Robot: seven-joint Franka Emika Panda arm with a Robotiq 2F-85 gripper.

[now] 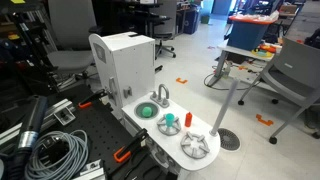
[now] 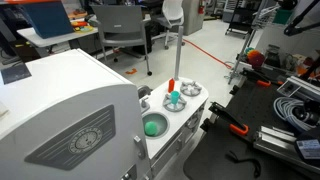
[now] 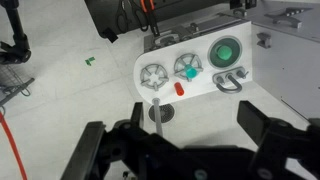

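My gripper stands open in the wrist view, high over the toy kitchen, with nothing between its fingers. Below it runs a white counter (image 1: 175,145) with a sink at one end and two burners. A round green piece (image 3: 225,53) lies in the sink, beside the grey faucet (image 3: 233,80). On the burner (image 3: 187,60) closer to the sink sits a small teal object (image 2: 175,97). The other burner (image 1: 195,146) is bare. A small red object (image 1: 188,119) is by the counter's edge, between the burners and apart from the teal one.
A white cabinet (image 1: 125,65) rises at the sink end. Alongside the counter, the black table (image 2: 250,150) carries orange-handled clamps (image 2: 232,123) and coiled cable (image 1: 62,155). A drain (image 3: 168,113) lies in the open floor behind, with chairs further off.
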